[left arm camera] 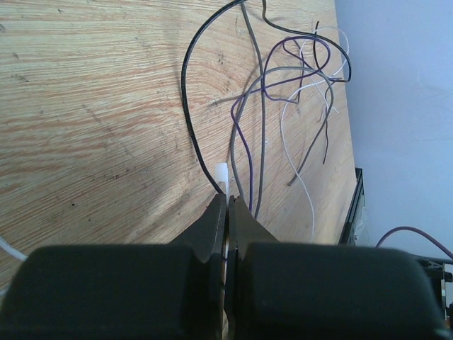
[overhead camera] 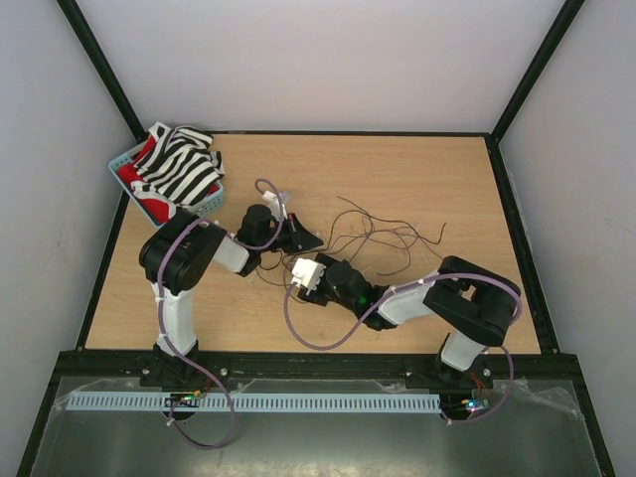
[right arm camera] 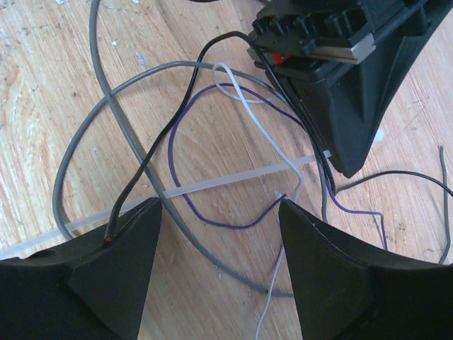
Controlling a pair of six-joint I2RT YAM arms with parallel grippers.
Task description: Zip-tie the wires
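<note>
Loose wires (overhead camera: 388,234) in black, grey, purple and white lie tangled across the middle of the table. My left gripper is shut at the left of the tangle, with a thin white strip (left arm camera: 221,172) at its fingertips. In the right wrist view a clear zip tie (right arm camera: 233,177) runs under the wires toward the left gripper's dark body. My right gripper is part open over the wires, its fingertips either side of the tie and a grey wire; whether it touches them I cannot tell.
A blue basket (overhead camera: 211,202) with striped and red cloths stands at the back left. The table (overhead camera: 397,169) is otherwise clear along the back. Dark frame rails edge the table.
</note>
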